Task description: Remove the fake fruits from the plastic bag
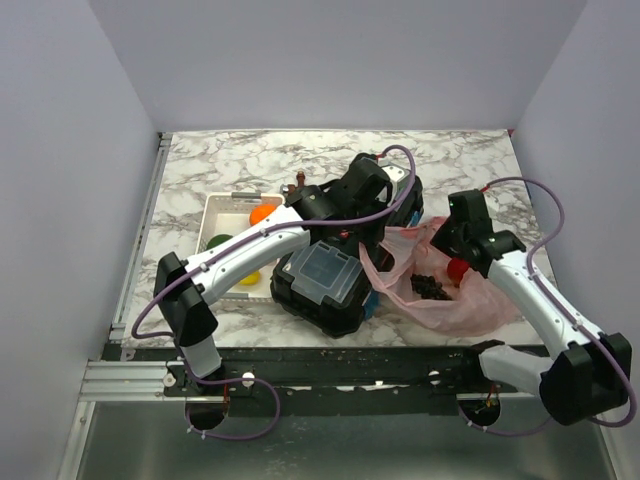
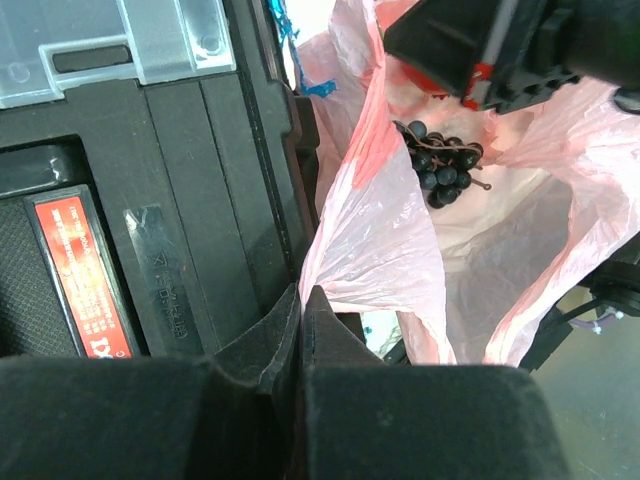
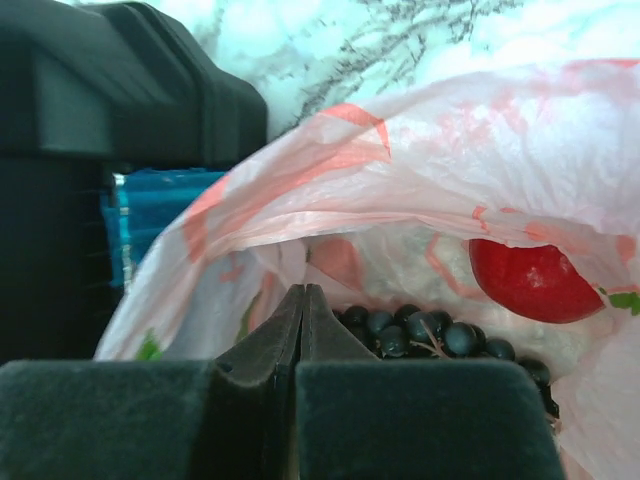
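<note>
The pink-white plastic bag (image 1: 470, 312) spreads open at the right of the table. Inside lie a bunch of dark grapes (image 1: 430, 287) and a red fruit (image 3: 532, 280). My left gripper is shut on the bag's rim, pulling it into a taut fold beside the black case. My right gripper hovers over the bag's mouth, its fingers shut together with nothing between them. In the right wrist view the grapes (image 3: 425, 332) rest beyond and below its fingertips, partly hidden by them. The red fruit sits further right, partly covered by bag film.
A black case with a clear lid (image 1: 325, 275) stands directly left of the bag. Further left, a white basket (image 1: 213, 212) holds an orange fruit (image 1: 262, 213), a green one (image 1: 219, 241) and a yellow one (image 1: 250, 278). Bare marble tabletop (image 1: 460, 155) lies behind the bag.
</note>
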